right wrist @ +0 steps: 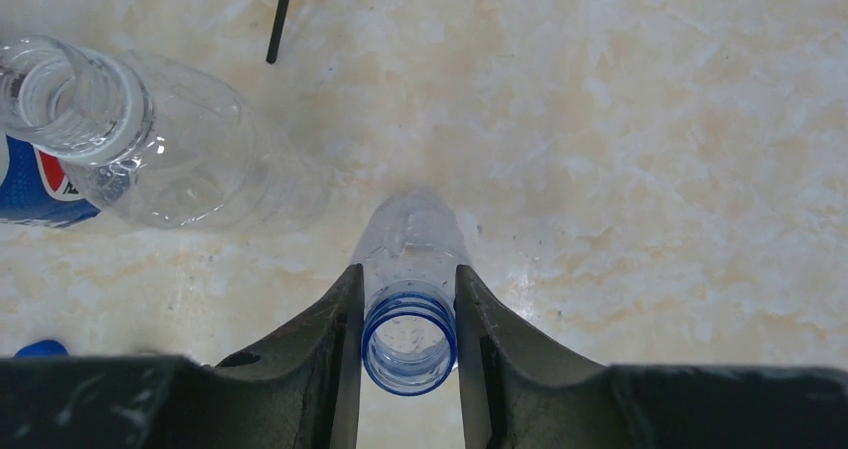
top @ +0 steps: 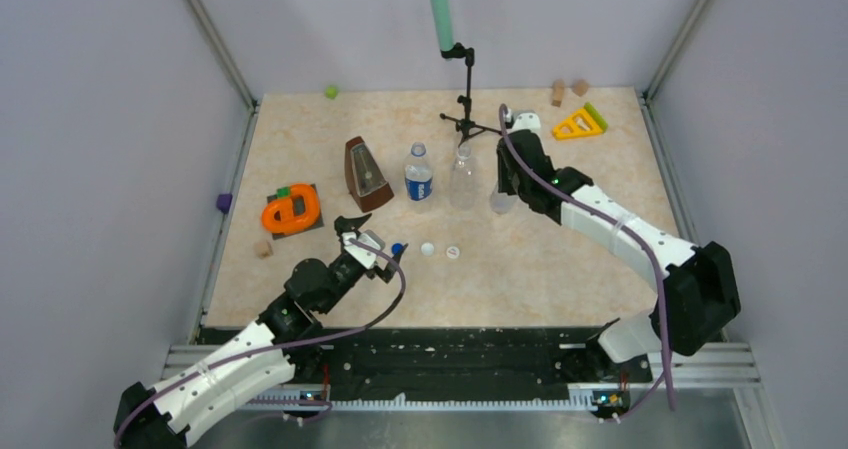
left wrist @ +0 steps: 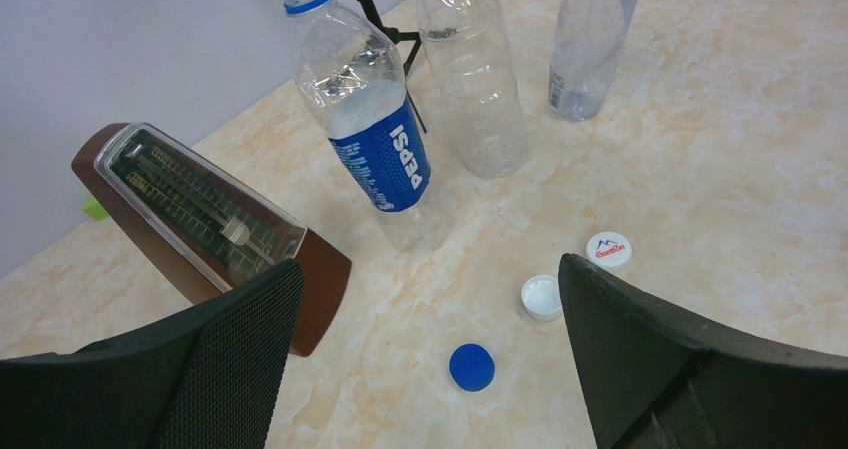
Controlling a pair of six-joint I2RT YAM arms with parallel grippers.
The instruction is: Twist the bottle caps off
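Observation:
In the right wrist view, a clear bottle (right wrist: 410,234) has its open, blue-rimmed neck pinched between the fingers of my right gripper. No cap sits on that neck. A Pepsi bottle (top: 418,175) and another clear bottle (top: 463,179) stand to its left, their necks bare. On the table lie a blue cap (left wrist: 472,367), a white cap (left wrist: 542,297) and a printed white cap (left wrist: 609,250). My left gripper (top: 376,238) is open with nothing between its fingers, low at the front left near the blue cap.
Left of the Pepsi bottle stands a brown metronome (top: 368,175), with an orange toy (top: 292,209) farther left. Behind the bottles stands a black tripod (top: 467,99). A yellow triangular piece (top: 577,124) is at the back right. The front right of the table is clear.

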